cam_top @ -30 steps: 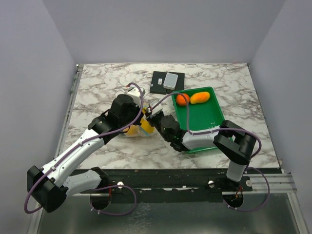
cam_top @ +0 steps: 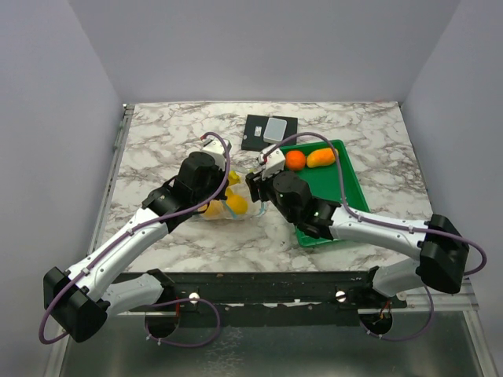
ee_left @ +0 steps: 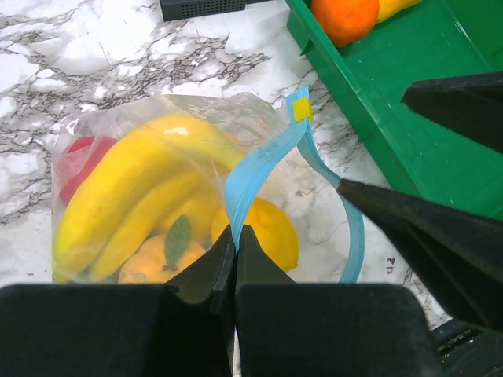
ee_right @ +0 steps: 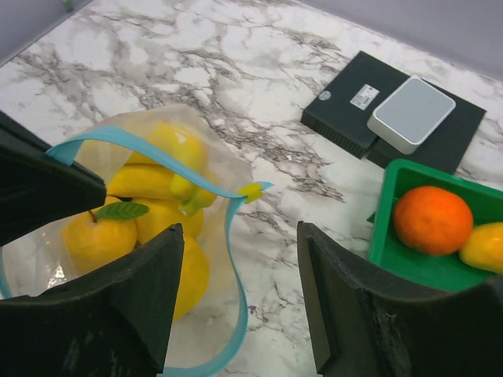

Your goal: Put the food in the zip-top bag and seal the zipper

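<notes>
The clear zip bag (ee_left: pixel 134 188) holds bananas, a red fruit, a lemon and orange fruit; its blue zipper (ee_right: pixel 157 153) with yellow slider (ee_right: pixel 251 192) stands upright and bowed apart at the right side. My left gripper is shut on the zipper's strip at the near end of one lip. My right gripper is part open beside the bag's other lip, with its fingers either side of a gap below the slider; nothing shows gripped by it.
A green tray (cam_top: pixel 330 181) with an orange (ee_right: pixel 432 220) and a yellow-orange food (cam_top: pixel 321 157) is at right. A dark flat device (cam_top: pixel 255 129) with a pale box (ee_right: pixel 410 114) lies behind.
My right arm has drawn back to the right, away from the left gripper and the bag. My left arm has stayed nearly still.
</notes>
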